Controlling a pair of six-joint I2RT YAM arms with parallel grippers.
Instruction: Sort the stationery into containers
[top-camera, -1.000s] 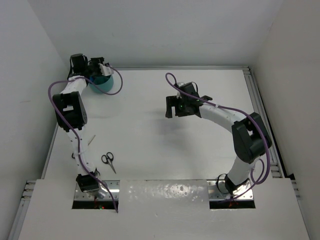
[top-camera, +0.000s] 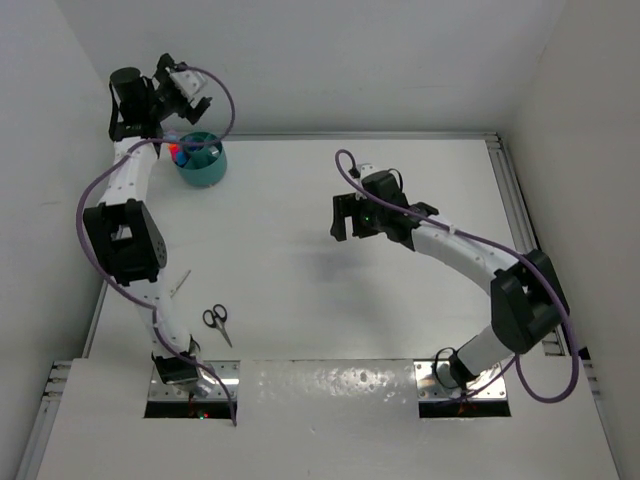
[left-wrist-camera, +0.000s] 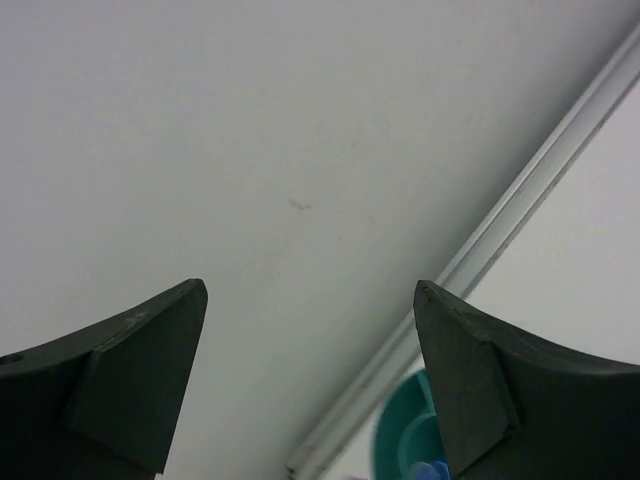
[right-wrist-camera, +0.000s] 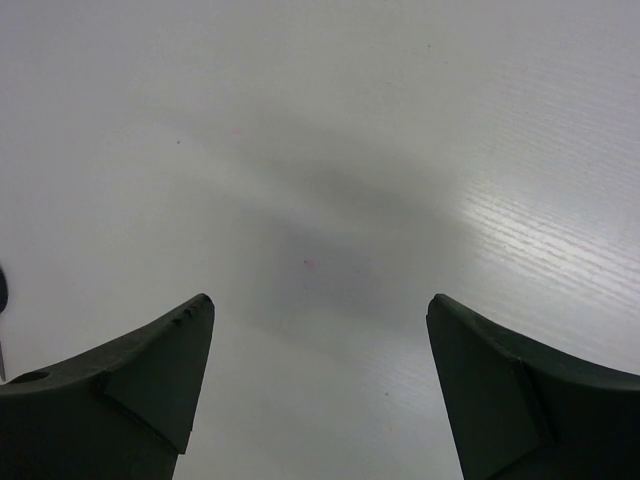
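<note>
A teal round container (top-camera: 203, 172) holding blue, red and other small items stands at the back left, its rim partly visible in the left wrist view (left-wrist-camera: 390, 430). My left gripper (top-camera: 185, 92) is raised above and beside it, open and empty in its wrist view. My right gripper (top-camera: 343, 215) hovers over bare table right of centre, open with nothing between its fingers. Near the front left lie black-handled scissors (top-camera: 218, 322) and a thin light stick-like item (top-camera: 181, 282), with another dark item partly hidden under the left arm.
The middle and right of the white table are clear apart from the right arm. Walls and rails border the back and sides, close to my left gripper. Purple cables loop along both arms.
My left gripper has risen and moved up and left from the container, exposing more of its contents. The right arm has shifted slightly, its elbow toward the front right.
</note>
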